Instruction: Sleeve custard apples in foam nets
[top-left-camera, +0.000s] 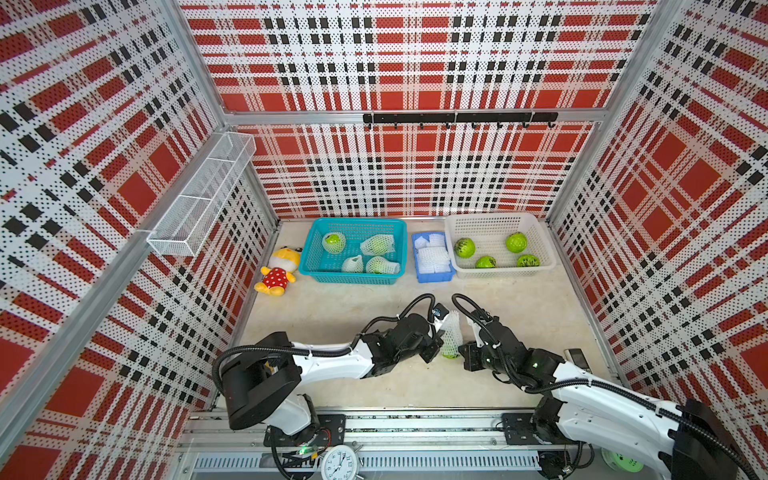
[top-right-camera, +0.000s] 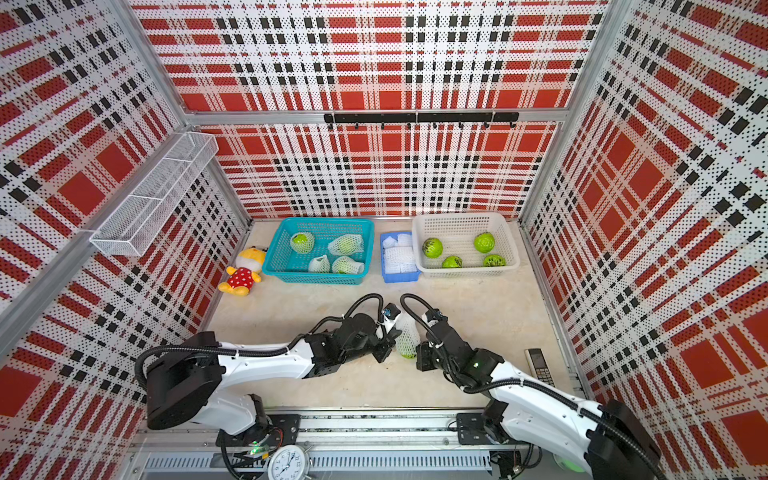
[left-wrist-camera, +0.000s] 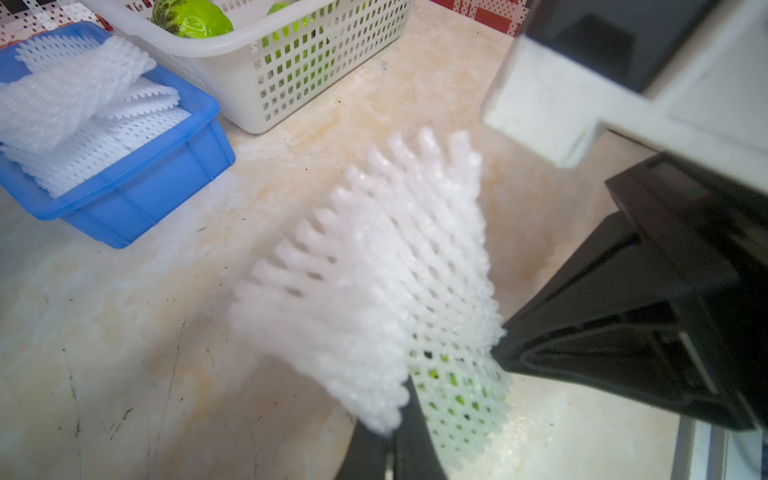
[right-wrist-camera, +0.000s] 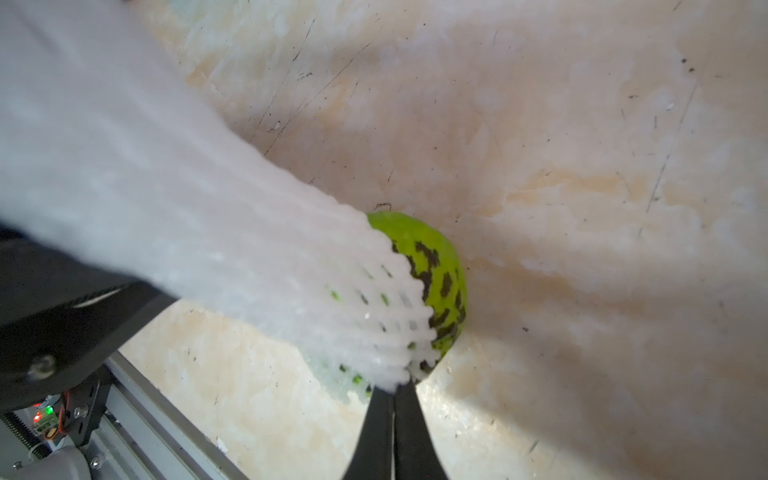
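A white foam net encloses much of a green, dark-blotched custard apple at the front middle of the table, the apple's right side showing bare in the right wrist view. My left gripper is shut on the net from the left. My right gripper is shut at the net's edge beside the apple, gripping the foam. In the back, a white basket holds several bare apples, a blue bin holds stacked nets, and a teal basket holds several netted apples.
A plush toy lies at the left of the table and a dark phone-like object at the right. The table between the baskets and the arms is mostly clear. The front rail borders the work area.
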